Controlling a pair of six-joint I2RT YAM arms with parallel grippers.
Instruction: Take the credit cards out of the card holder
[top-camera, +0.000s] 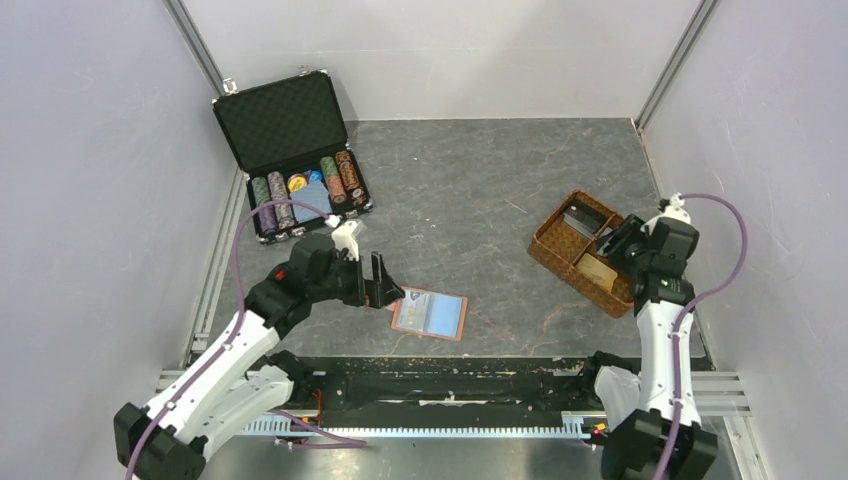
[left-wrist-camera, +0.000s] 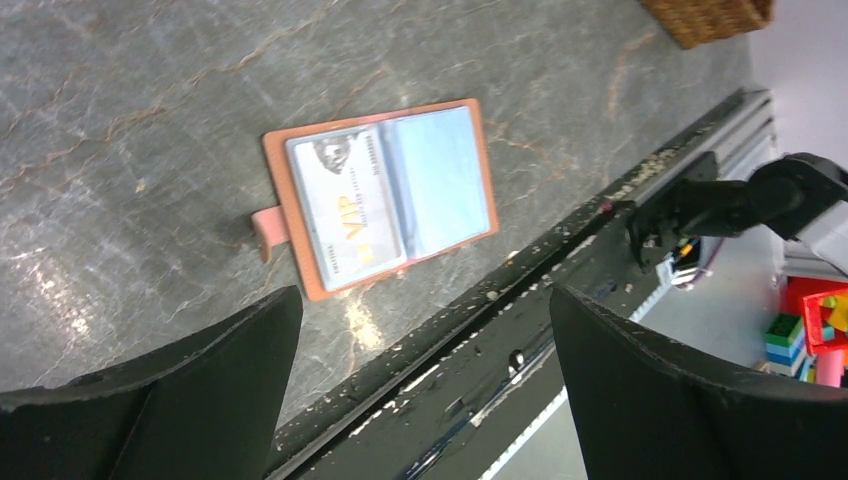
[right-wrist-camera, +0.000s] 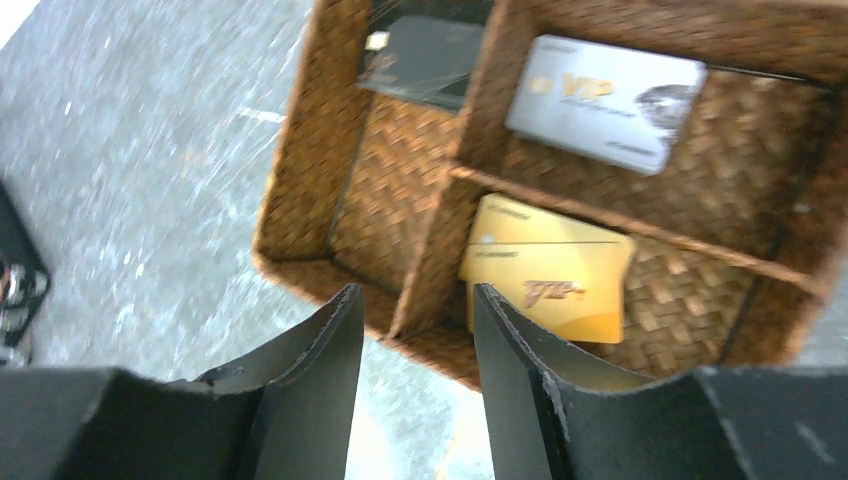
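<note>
The card holder (left-wrist-camera: 468, 242) lies opened flat on the table, a silver VIP card (left-wrist-camera: 352, 205) behind its left clear pocket and light blue in the right one. A small reddish tab (left-wrist-camera: 270, 227) sticks out from its left edge. Just left of the holder, my left gripper (top-camera: 388, 282) stands open and empty. My right gripper, also open with nothing between its fingers, hangs over the wicker basket (top-camera: 550, 262). Inside that basket lie gold cards (right-wrist-camera: 560, 280), a silver VIP card (right-wrist-camera: 605, 100) and a dark card (right-wrist-camera: 425, 60), in separate compartments.
An open poker case (top-camera: 285, 120) with chip stacks stands at the back left. Between the holder and the basket the table (top-camera: 500, 250) is bare. The table's front edge runs close below the holder.
</note>
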